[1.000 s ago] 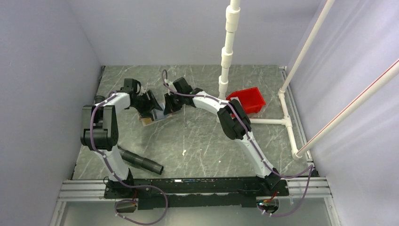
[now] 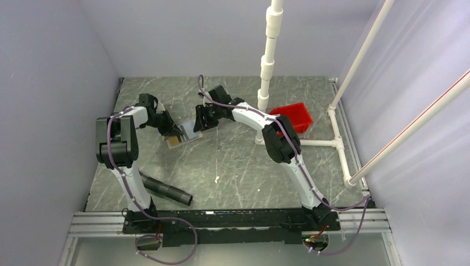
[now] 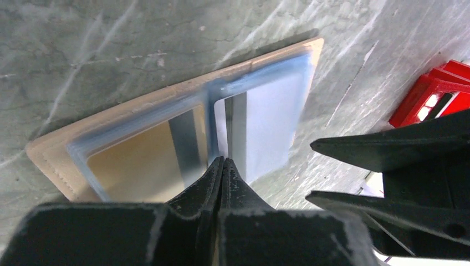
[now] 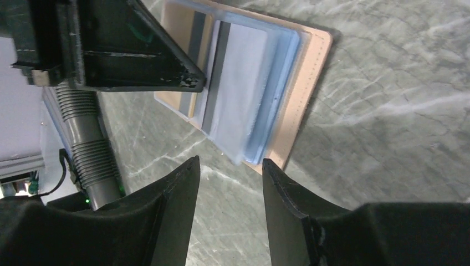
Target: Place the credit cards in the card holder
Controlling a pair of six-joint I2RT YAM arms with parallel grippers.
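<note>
The card holder (image 3: 55, 155), tan with clear blue-edged pockets, lies open on the marble table. Its pockets show a gold card (image 3: 133, 160) and a pale card (image 3: 269, 122) with a dark stripe. My left gripper (image 2: 178, 133) is shut, its tips (image 3: 221, 166) at the pale card's inner edge; whether anything is between them is hidden. My right gripper is part open beside the holder's pale-card end, with nothing visible between its fingers.
A red bin (image 2: 294, 116) stands right of the right arm, near white pipes (image 2: 324, 143). A dark corrugated tube (image 2: 166, 187) lies at the front left. The middle front of the table is clear.
My right gripper has moved slightly up and right, off the holder's pale-card side. My left gripper has shifted and now looks narrower at the holder's middle.
</note>
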